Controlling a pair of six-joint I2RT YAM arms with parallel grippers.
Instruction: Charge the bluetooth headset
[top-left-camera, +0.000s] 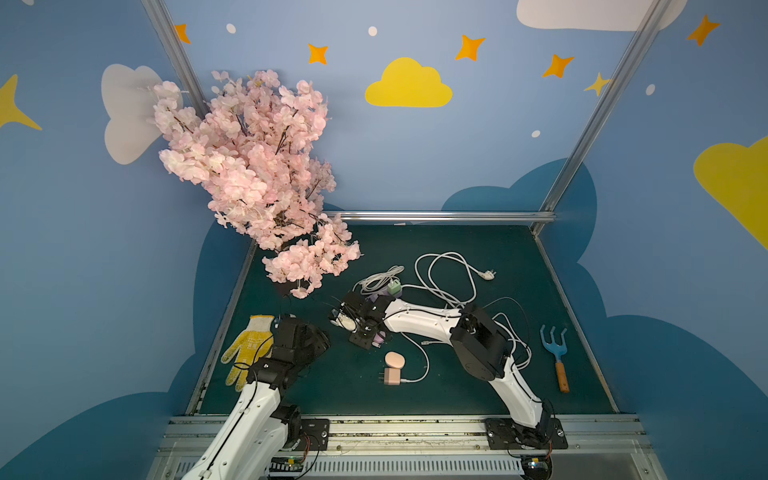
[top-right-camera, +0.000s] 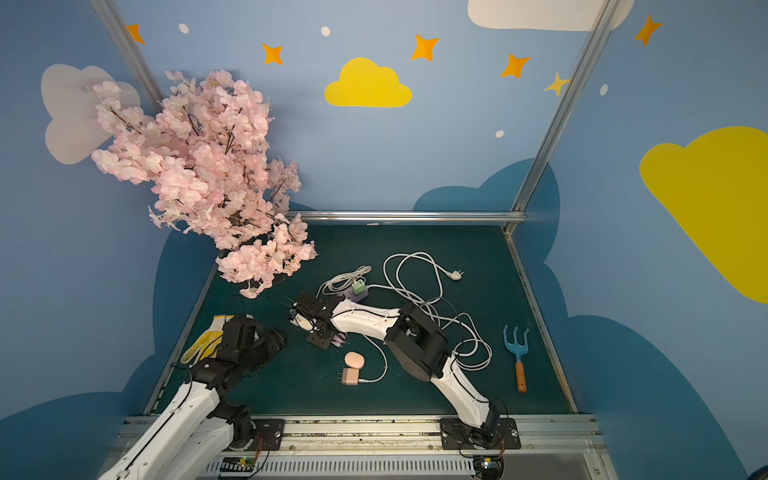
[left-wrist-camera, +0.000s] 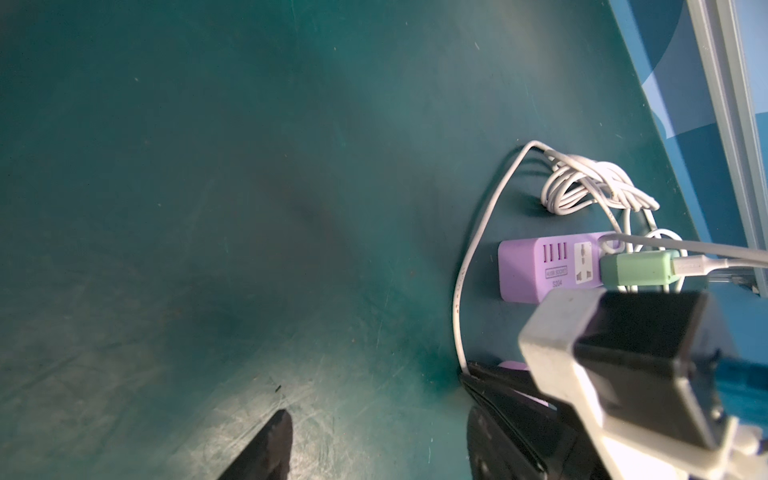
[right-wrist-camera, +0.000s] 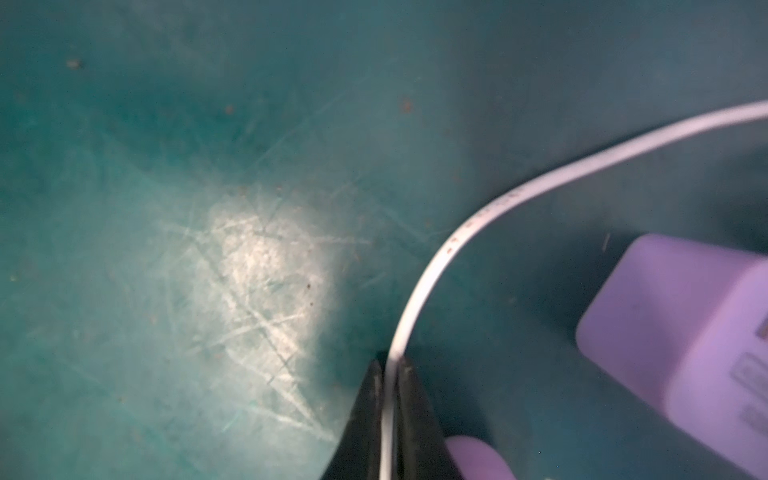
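In the right wrist view my right gripper has its fingertips close around a white cable (right-wrist-camera: 424, 284) lying on the green table; whether they press on it is unclear. A purple block (right-wrist-camera: 704, 336) is beside it. The left wrist view shows a purple power strip (left-wrist-camera: 524, 268) with a green charger (left-wrist-camera: 640, 269) and coiled cable. My left gripper stands open over bare table, left of the right gripper. A peach earbud case (top-left-camera: 394, 360) and a pink charger (top-left-camera: 391, 376) with a white cable lie in front.
Pink blossom branches (top-left-camera: 248, 176) fill the back left. A yellow glove (top-left-camera: 244, 352) lies at the left, a blue-pronged hand fork (top-left-camera: 561, 360) at the right. Loose cables cover the middle right. The right arm spans the table's middle.
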